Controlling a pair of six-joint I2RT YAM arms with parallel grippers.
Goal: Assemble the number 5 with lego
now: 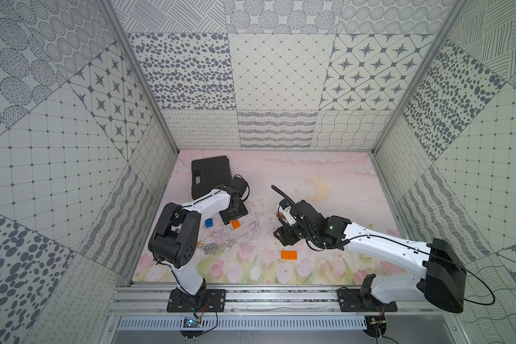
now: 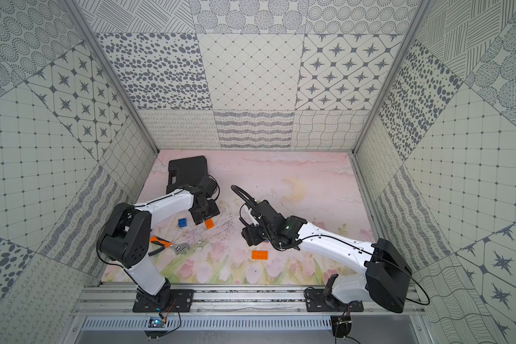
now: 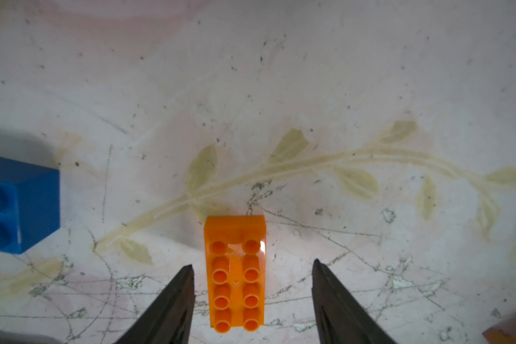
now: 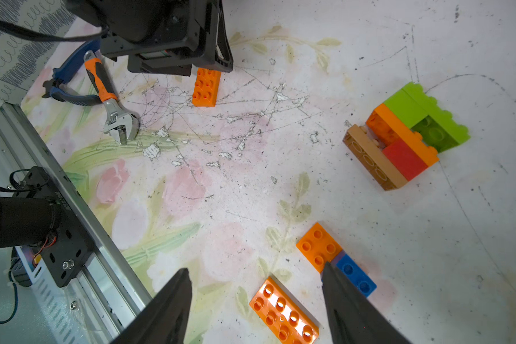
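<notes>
In the left wrist view, an orange brick [image 3: 235, 272] lies studs up between the parted fingers of my left gripper, with the table showing on both sides of it. A blue brick [image 3: 37, 203] lies to its left. My right gripper stands apart-fingered and empty above the table. Past its fingertips lie a long orange brick [image 4: 281, 312] and a short orange brick [image 4: 320, 246] end to end with a blue brick [image 4: 355, 275]. Farther off stands a joined block of green [image 4: 424, 117], orange, red and brown bricks [image 4: 378, 160].
An orange-handled wrench [image 4: 106, 94] and dark blue-handled pliers [image 4: 68, 77] lie at the left front. A black case [image 1: 211, 175] sits at the back left. The table's back right is clear.
</notes>
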